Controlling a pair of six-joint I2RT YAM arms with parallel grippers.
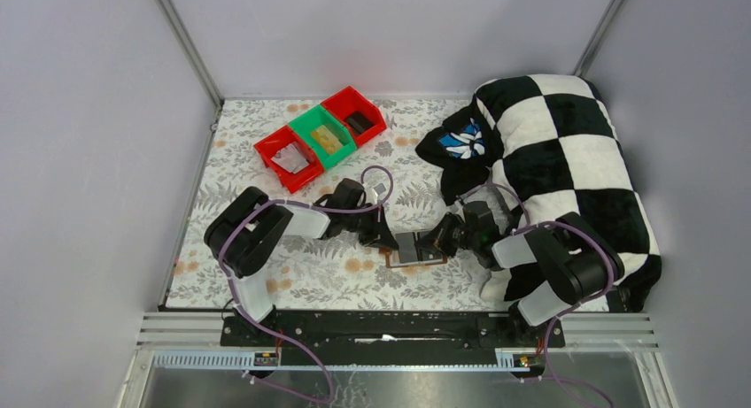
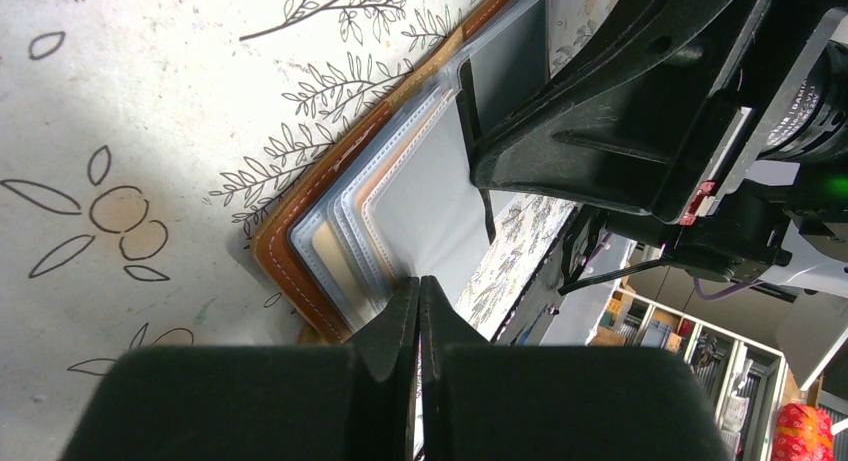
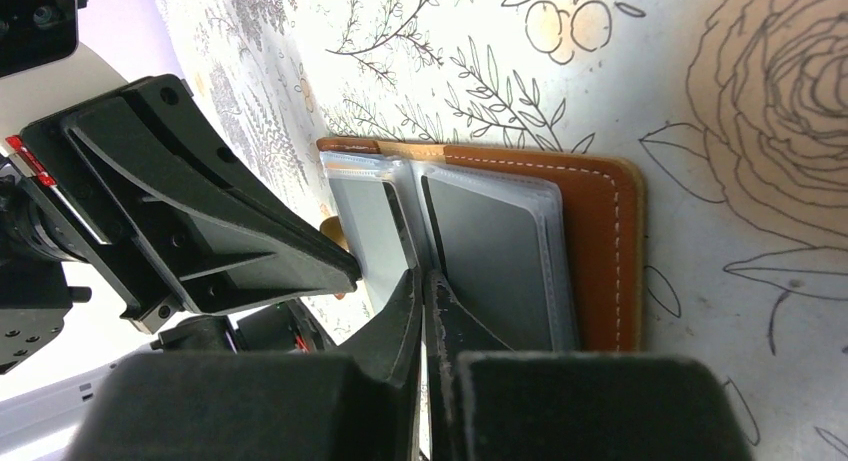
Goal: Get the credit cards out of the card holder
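Note:
The open card holder (image 1: 410, 250) lies flat on the table between my grippers, its brown leather cover (image 3: 603, 251) around clear sleeves (image 2: 420, 191) (image 3: 495, 251). My left gripper (image 1: 390, 244) is shut, tips down on the sleeves at one end. My right gripper (image 1: 432, 242) is shut too, tips pressed on the sleeves near their middle. I see nothing between either pair of fingers. Whether cards sit in the individual sleeves is hard to tell.
Red and green bins (image 1: 319, 116) with items stand at the back left. A checkered cushion (image 1: 586, 161) fills the right side. The table's front left is clear.

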